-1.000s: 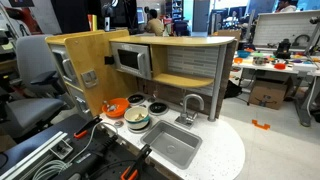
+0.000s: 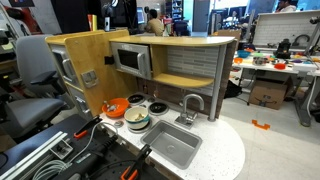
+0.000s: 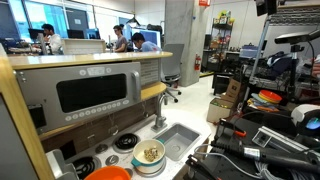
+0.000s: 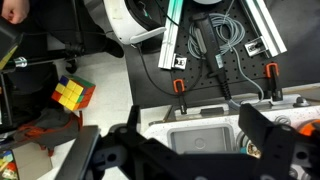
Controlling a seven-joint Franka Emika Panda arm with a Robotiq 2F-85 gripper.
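In the wrist view my gripper looks down from above, its two dark fingers standing wide apart with nothing visible between them. Below them is part of the grey sink [image 4: 200, 138], which is empty. The whole basin of the sink [image 2: 175, 146] shows in exterior view 1, with a curved faucet [image 2: 191, 106] behind it. Left of the sink sit a light green-rimmed pot [image 2: 136, 116] and an orange bowl [image 2: 118, 107]. Exterior view 2 shows something pale inside the pot [image 3: 150, 153], too small to make out. I cannot make out the gripper in exterior view 1.
A silver microwave [image 2: 132, 60] sits under the wooden shelf [image 2: 185, 40]. Stove burners [image 3: 126, 142] lie behind the pot. Orange-handled clamps [image 4: 180, 88] and a coiled cable [image 4: 222, 35] occupy the dark table by the counter. The white counter right of the sink is clear.
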